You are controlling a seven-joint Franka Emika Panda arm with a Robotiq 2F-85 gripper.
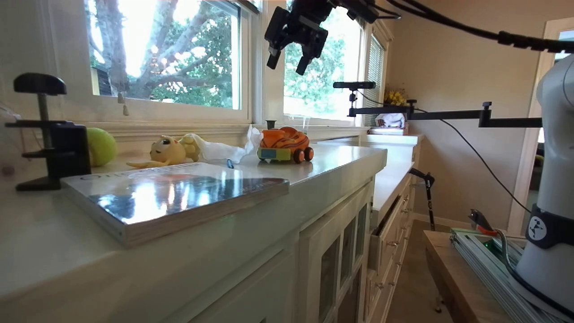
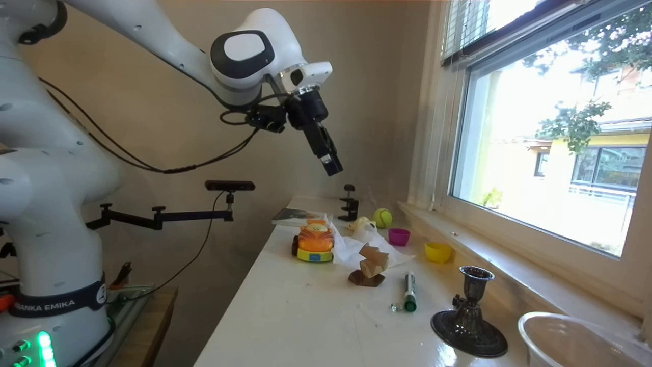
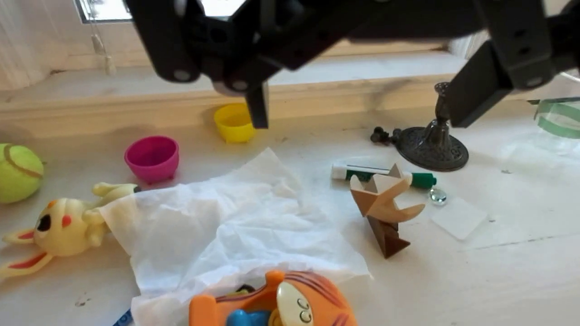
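High above the white counter, clear of everything on it, my gripper (image 1: 288, 65) hangs open with empty space between its fingers. In the wrist view its two fingertips are spread wide. Below lie an orange toy car (image 3: 321, 299), a crumpled white cloth or paper (image 3: 228, 233) and a cream rabbit toy (image 3: 68, 225). Towards the window sit a magenta cup (image 3: 152, 157) and a yellow cup (image 3: 234, 124). A folded brown paper-like piece (image 3: 383, 203) stands beside a green-capped marker (image 3: 380, 174), with a clear glass bead (image 3: 437, 196) close by. The dark metal candlestick (image 3: 435, 141) stands upright.
A tennis ball (image 2: 382, 218), a black clamp (image 2: 349, 203) and a flat book (image 1: 177, 194) occupy the counter's far end. A clear plastic tub (image 2: 574, 336) stands at the near right. The counter's near left part is bare. Windows border one side.
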